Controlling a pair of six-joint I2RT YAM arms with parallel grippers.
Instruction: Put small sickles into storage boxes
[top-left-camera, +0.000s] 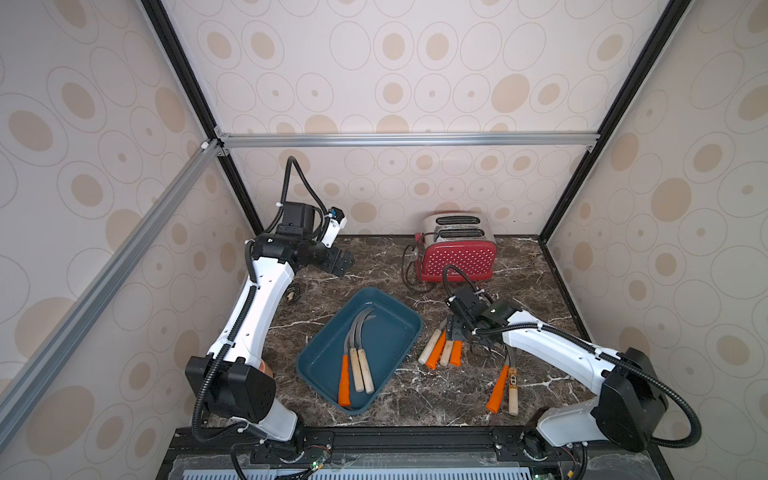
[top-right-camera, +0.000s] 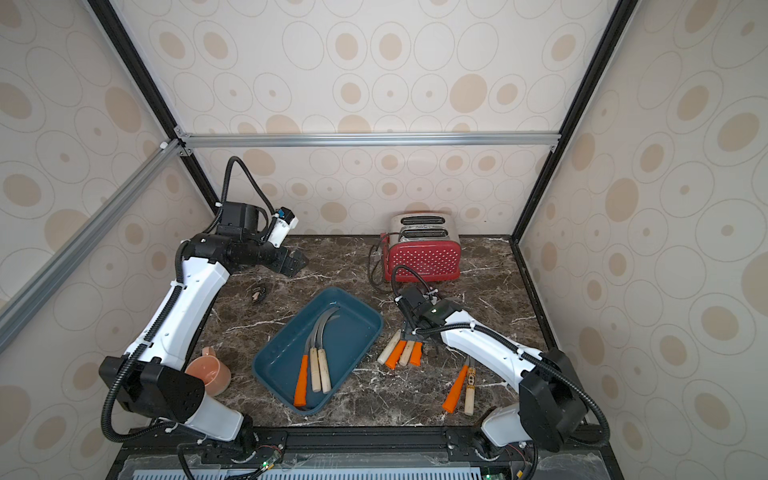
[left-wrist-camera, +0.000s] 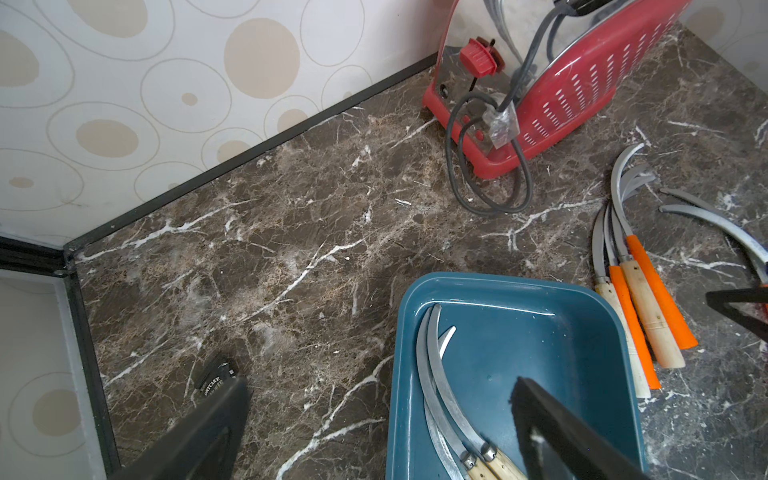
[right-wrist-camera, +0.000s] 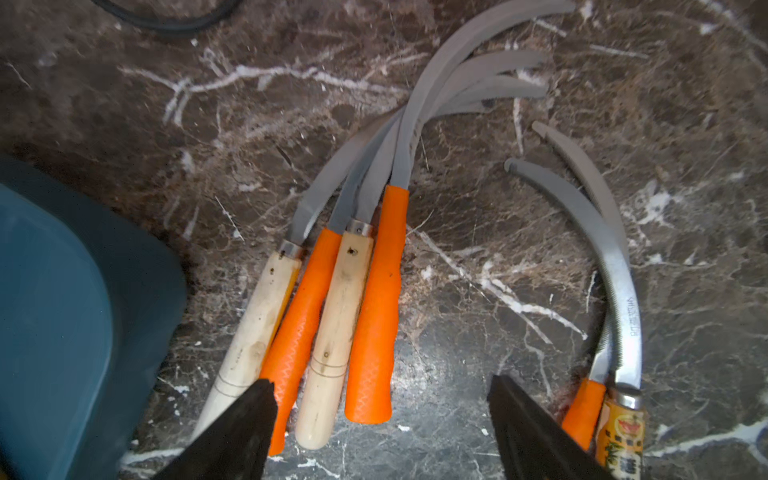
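Note:
Three sickles lie in the blue storage box, one orange-handled and two wooden-handled. To the right of the box, a fanned group of several sickles rests on the dark marble table, with orange and wooden handles and crossing blades. Farther right lies a pair of sickles, one orange-handled, one wooden with a label. My right gripper hovers over the fanned group, its fingers apart and nothing held between them. High at the left, beyond the box, my left gripper is open and empty.
A red toaster with a looped cable stands at the back. In the top right view a pink cup stands at the left front. A small black item lies on the left. Bare table stretches between box and toaster.

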